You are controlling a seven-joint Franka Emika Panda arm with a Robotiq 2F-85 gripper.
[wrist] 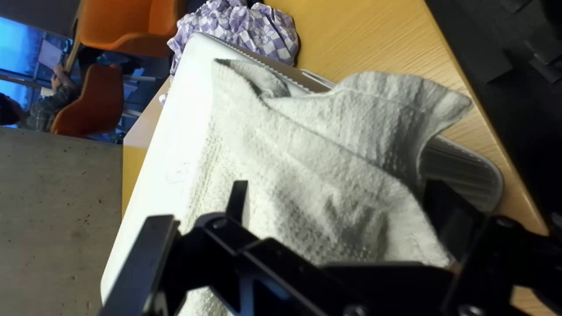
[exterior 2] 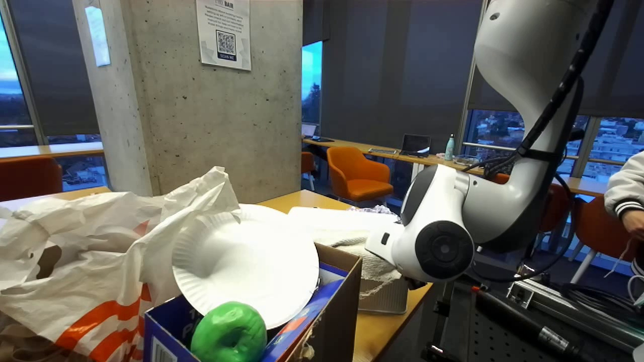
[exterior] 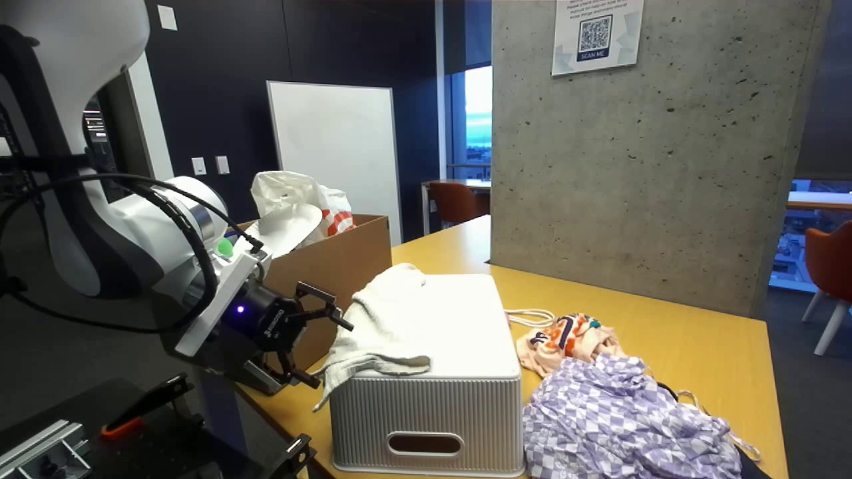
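A cream towel (exterior: 375, 327) lies draped over the left side of the white ribbed box (exterior: 471, 327), with a corner hanging down past its edge. My gripper (exterior: 327, 352) stands open at the towel's left side, its fingers spread one above the other. In the wrist view the towel (wrist: 316, 174) fills the space in front of the fingers, its folded edge running across the box top. The towel does not look gripped; whether a fingertip touches it, I cannot tell. In the second exterior view the arm hides the gripper, and part of the towel (exterior 2: 377, 268) shows beside it.
A cardboard box (exterior: 351, 247) holding a plastic bag (exterior: 295, 191) and white plates (exterior 2: 253, 259) stands close behind my gripper. Purple checkered cloth (exterior: 623, 423) and a peach cloth (exterior: 571, 343) lie right of the white box. Bare table (exterior: 679, 343) extends farther right.
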